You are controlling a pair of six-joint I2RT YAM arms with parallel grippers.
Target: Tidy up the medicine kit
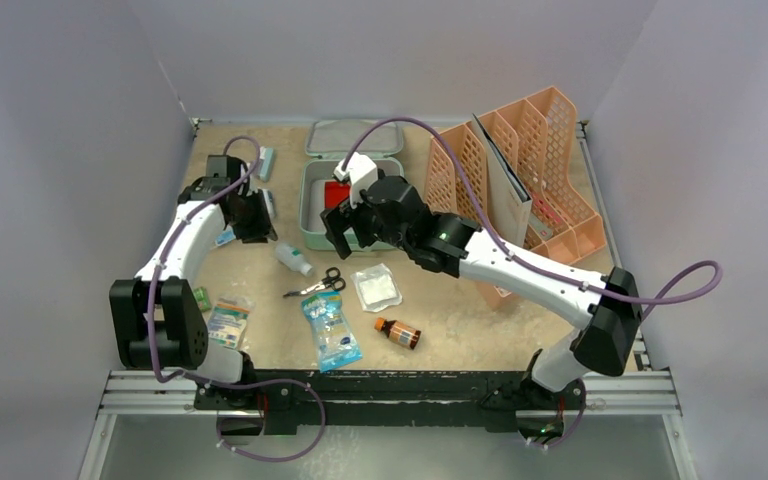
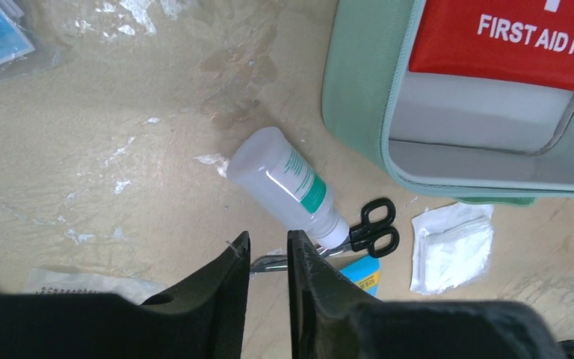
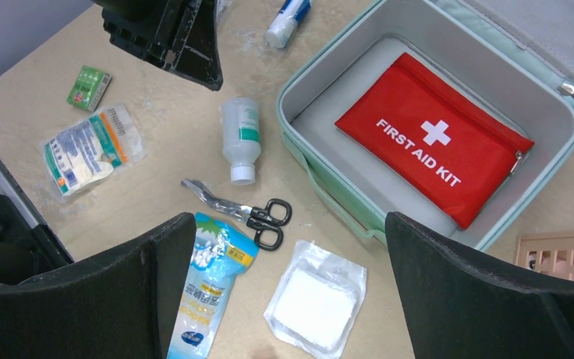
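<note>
On the table lies a white bottle (image 2: 276, 176) with a green label, on its side and clear of both grippers. My left gripper has nothing between its fingers, which stand a narrow gap apart. My right gripper is wide open and empty, above the table in front of the green case (image 3: 321, 161). Inside the open case rests a red first aid pouch (image 3: 433, 138). Scissors (image 3: 243, 213), a blue wipes packet (image 3: 213, 288), a gauze pad (image 3: 318, 305) and a brown bottle (image 1: 398, 333) lie loose in front.
A peach organizer (image 1: 560, 150) holding a folder stands at the right. Left of the bottle lie a bandage packet (image 3: 93, 149) and a small green box (image 3: 88, 88). A blue-and-white tube (image 3: 288, 22) is behind. Bare table surrounds the brown bottle.
</note>
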